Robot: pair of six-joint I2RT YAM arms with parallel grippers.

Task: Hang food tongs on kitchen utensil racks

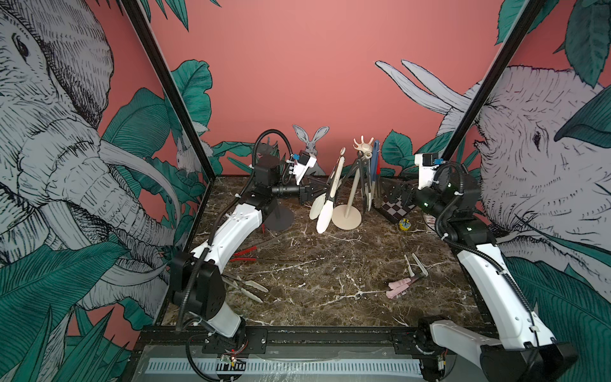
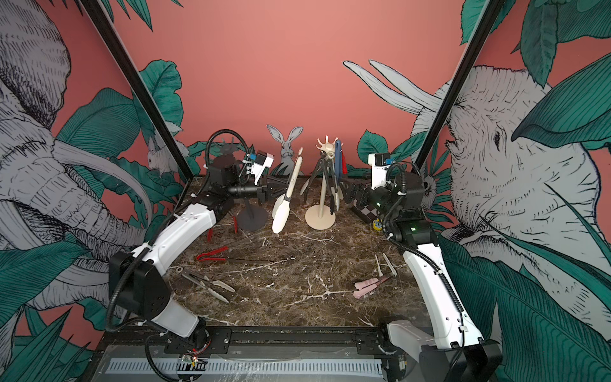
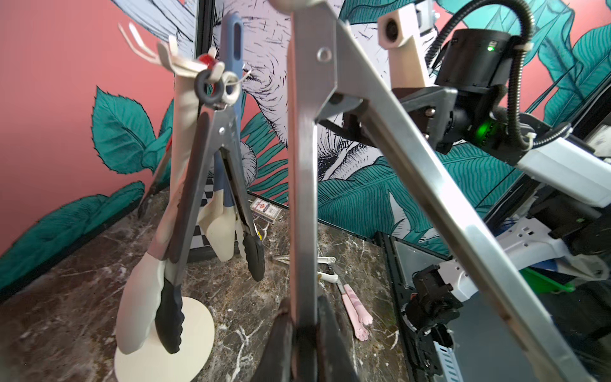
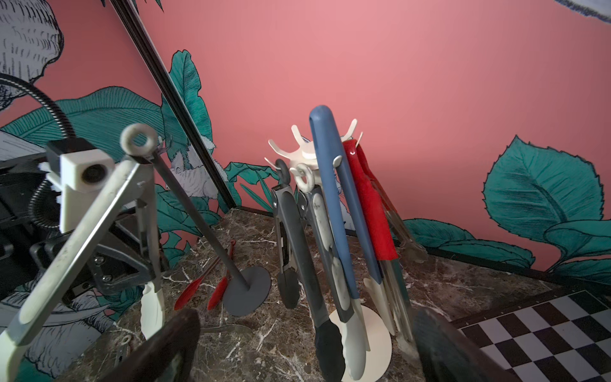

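A pair of steel tongs with white heads (image 1: 325, 214) is upright in my left gripper, which is shut on one of its arms. It stands apart from, and just left of, the cream rack (image 1: 347, 216). That rack carries several hanging tongs, among them blue (image 4: 337, 203) and red (image 4: 369, 210) ones. A dark grey rack (image 4: 248, 293) stands farther left, partly behind my left arm. My right gripper (image 1: 397, 194) hovers right of the cream rack, open, nothing seen between its fingers.
Pink-handled tongs (image 1: 397, 289) lie at front right, steel tongs (image 2: 216, 293) at front left, red items (image 2: 210, 254) at left. A checkered board (image 1: 394, 210) is at back right. The middle front of the table is clear.
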